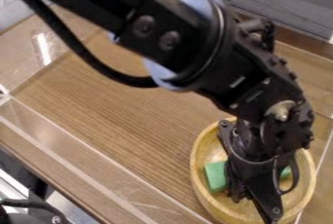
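A round tan bowl [207,190] sits at the lower right of the view. In it lies a green block [216,175], partly hidden behind my gripper [271,191], which reaches down into the bowl. The gripper looks shut; whether anything is between its fingers is hidden by the arm's dark body. The black arm with its blue band fills the top and right of the view.
The wooden surface [111,130] is bare to the left of the bowl. Clear rails run along its left and front edges, and a grey wall [293,14] stands behind at the upper right.
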